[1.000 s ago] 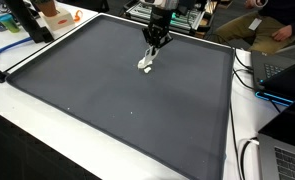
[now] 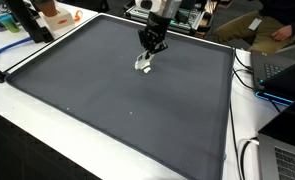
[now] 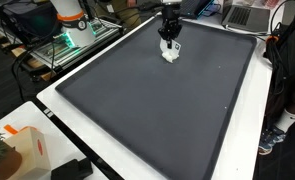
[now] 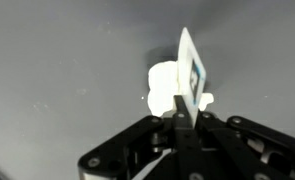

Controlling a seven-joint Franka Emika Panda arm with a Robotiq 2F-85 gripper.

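A crumpled white piece, perhaps paper or cloth (image 2: pixel 143 62), is near the far edge of the dark grey tabletop. My gripper (image 2: pixel 152 42) comes down on it from the back, its fingers close above the white piece. In the wrist view a thin white strip with a blue mark (image 4: pixel 191 68) rises from between the fingertips, and the gripper is shut on it. Rounded white material (image 4: pixel 162 85) shows beside and behind the strip. Whether both are one piece, I cannot tell. Exterior view 2 has the white piece (image 3: pixel 169 50) directly under the gripper (image 3: pixel 169 36).
The dark tabletop (image 2: pixel 117 100) is bare in front and to both sides, with a white border (image 2: pixel 97 137). Laptops (image 2: pixel 282 80) and a black cable stand off its right side. A potted plant (image 3: pixel 1 155) is beyond the border in exterior view 2.
The gripper and arm have shifted slightly at the far edge and stand a little lower. The white piece has stayed almost in place, its visible shape slightly altered.
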